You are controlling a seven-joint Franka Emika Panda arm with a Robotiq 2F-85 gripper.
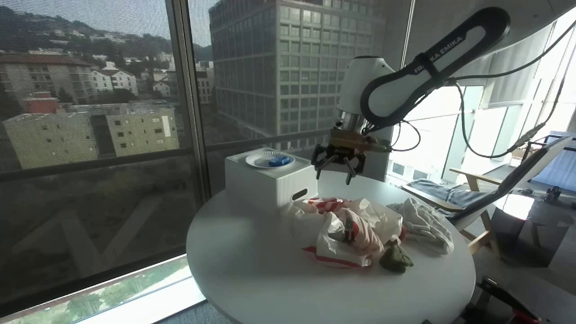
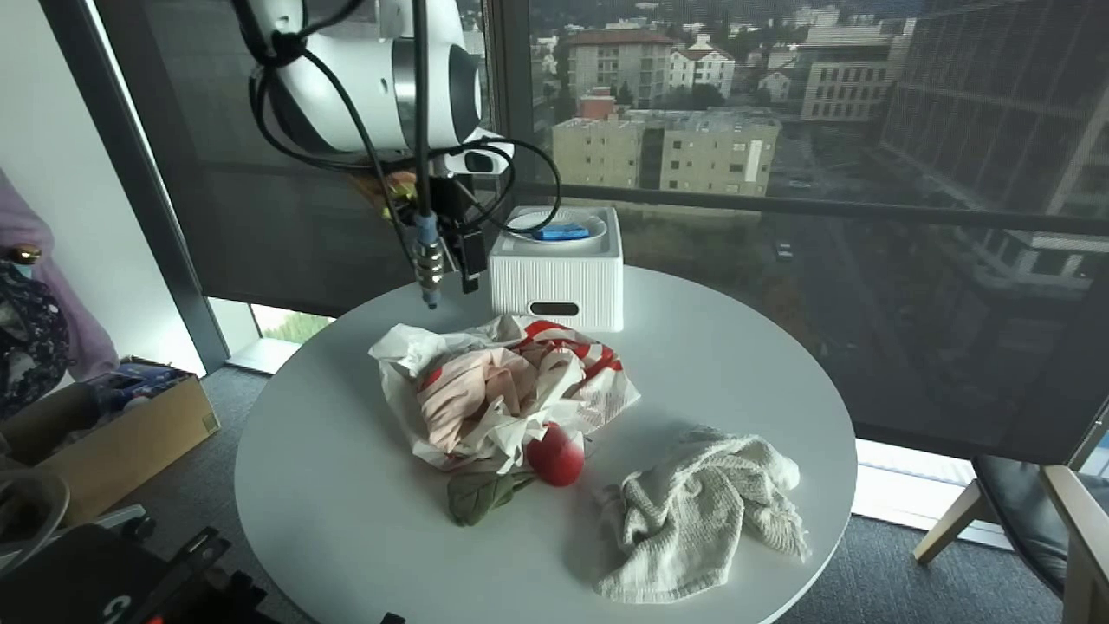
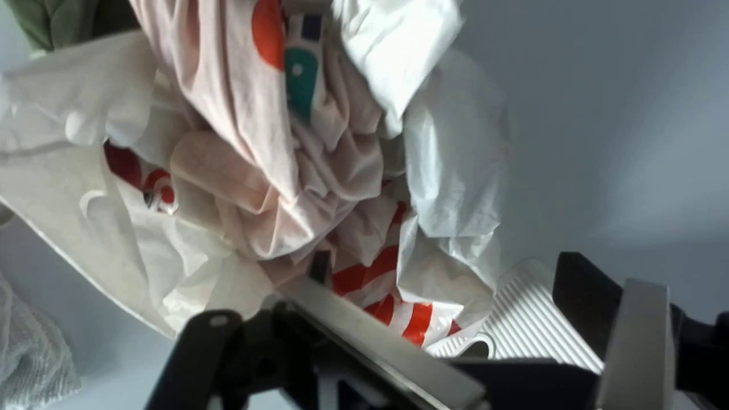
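Observation:
My gripper (image 1: 335, 173) hangs well above the table, open, with nothing between its fingers. Below it lies a white plastic bag (image 2: 411, 386) with red stripes, crumpled and spread out. A pale pink cloth (image 3: 263, 164) with printed patches is bunched in the bag's middle, some of it under the plastic. In the wrist view, the gripper's fingers (image 3: 383, 341) stand wide apart over the bag's striped end. A red round object (image 2: 556, 456) and a dark green cloth-like piece (image 2: 483, 494) lie against the bag's edge.
The ribbed white box (image 2: 556, 286) stands behind the bag, bearing a white plate (image 1: 254, 159) with a blue object (image 1: 279, 161). A grey-white towel (image 2: 697, 510) lies apart from the bag. The table (image 1: 243, 259) is clear around its front and left.

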